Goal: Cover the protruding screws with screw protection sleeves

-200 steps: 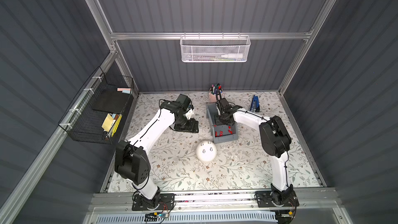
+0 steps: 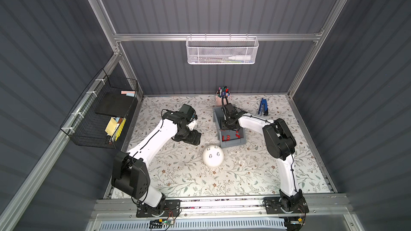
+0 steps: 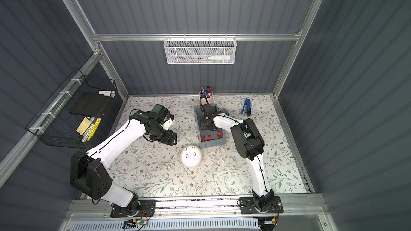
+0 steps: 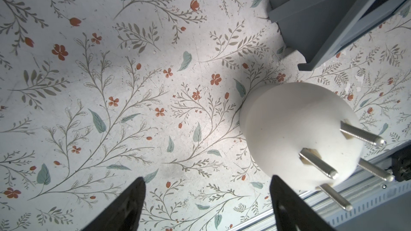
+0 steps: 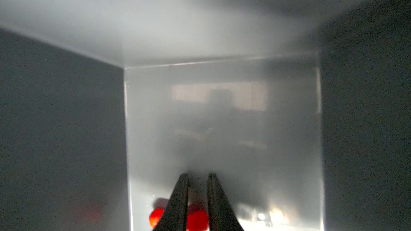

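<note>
A white dome [image 4: 291, 124] with several bare metal screws [image 4: 319, 162] sticking out of it stands at the front middle of the table. My left gripper is open and empty, to the left of the dome. Behind the dome lies a grey bin [image 2: 233, 142] holding several red sleeves [image 2: 228, 137]. My right gripper reaches down into this bin, its fingertips a narrow gap apart. Red sleeves [image 5: 197, 221] show low between and beside its fingers; whether they touch is unclear. The arm hides the bin's back part.
A pen cup [image 2: 222, 98] stands right behind the bin, and a blue tool [image 2: 263, 107] lies at the back right. A black wire basket [image 2: 102, 115] hangs on the left wall. The table front right is clear.
My left gripper has shifted slightly left and toward the front. The right arm has edged slightly left within the bin. Dome and bin stay put.
</note>
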